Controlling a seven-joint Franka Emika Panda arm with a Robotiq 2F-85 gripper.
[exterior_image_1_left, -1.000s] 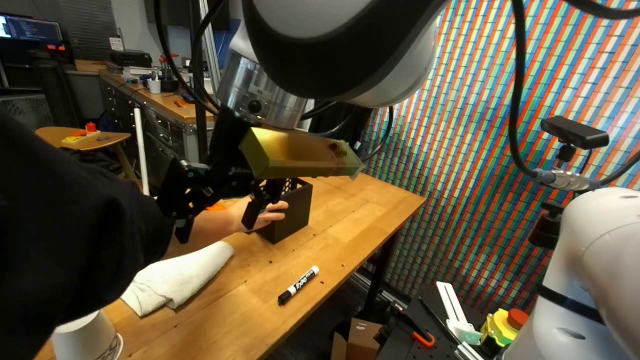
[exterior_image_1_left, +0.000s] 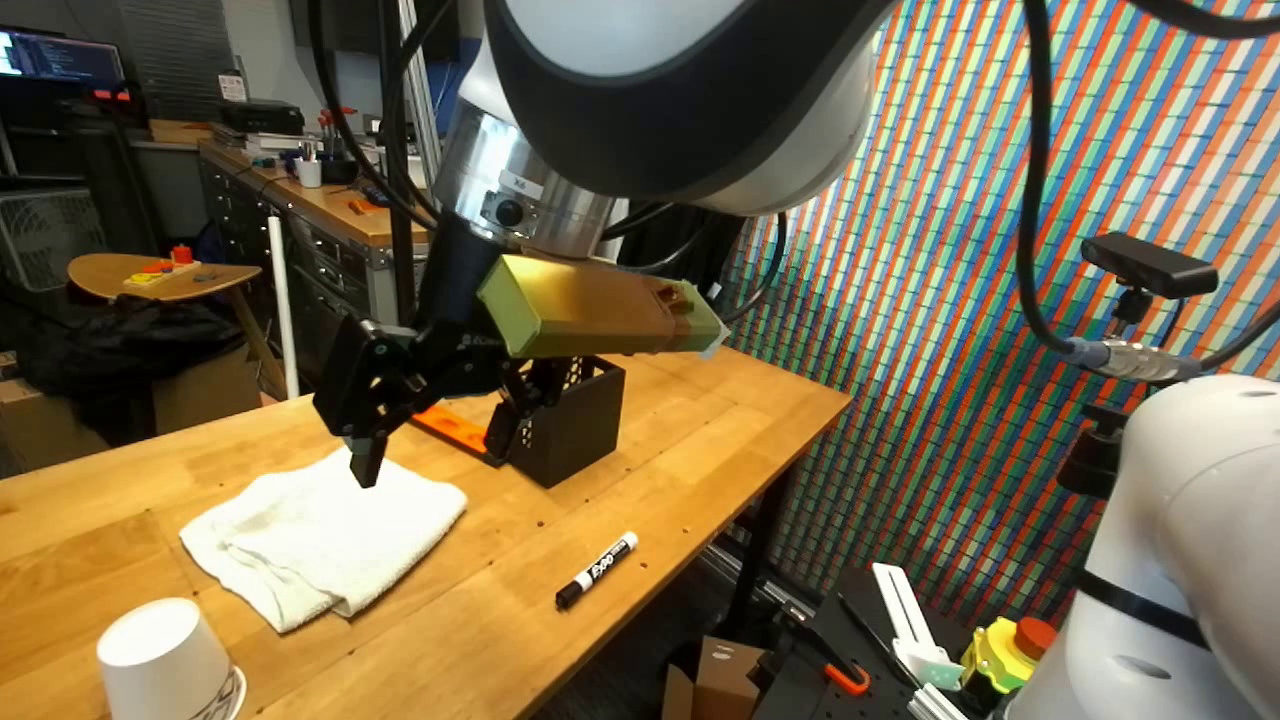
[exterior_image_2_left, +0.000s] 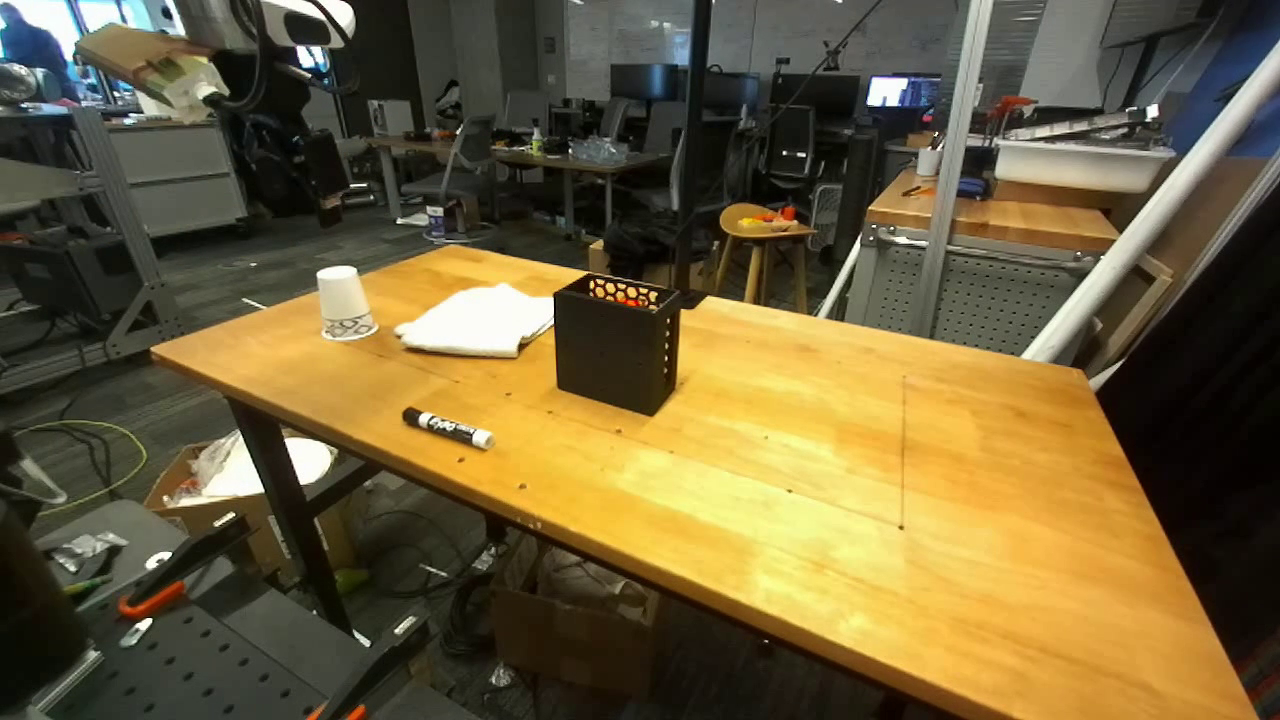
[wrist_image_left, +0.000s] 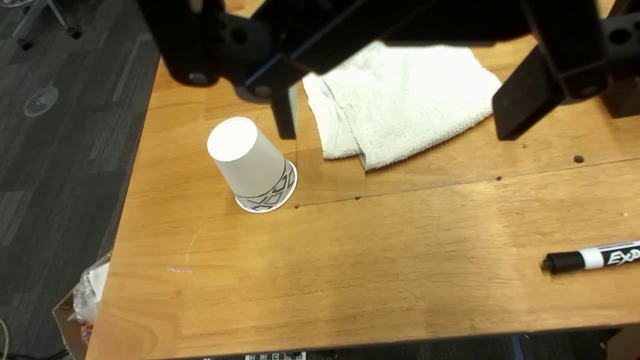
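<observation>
My gripper (exterior_image_1_left: 429, 461) hangs above the table with its fingers spread wide and nothing between them. Below it, in the first exterior view, lies a folded white cloth (exterior_image_1_left: 324, 534). The wrist view shows a white paper cup (wrist_image_left: 250, 165) standing upside down beside the cloth (wrist_image_left: 408, 108), patterned rim on the table. A black-and-white marker (exterior_image_1_left: 596, 571) lies near the table's edge; only part of this marker (wrist_image_left: 591, 258) shows in the wrist view. A black perforated bin (exterior_image_2_left: 618, 348) stands by the cloth. Something orange (exterior_image_2_left: 632, 302) shows through its holes in the second exterior view.
The wooden table (exterior_image_2_left: 792, 540) has a wide bare stretch on the bin's far side from the cloth. An orange item (exterior_image_1_left: 453, 427) lies beside the bin. Near the robot's base, a side surface carries a red-topped yellow button box (exterior_image_1_left: 1014, 654).
A person's dark-sleeved arm, whose hand was at the black bin, has left the view. The cloth and cup now show fully clear of it. The robot arm has not visibly moved.
</observation>
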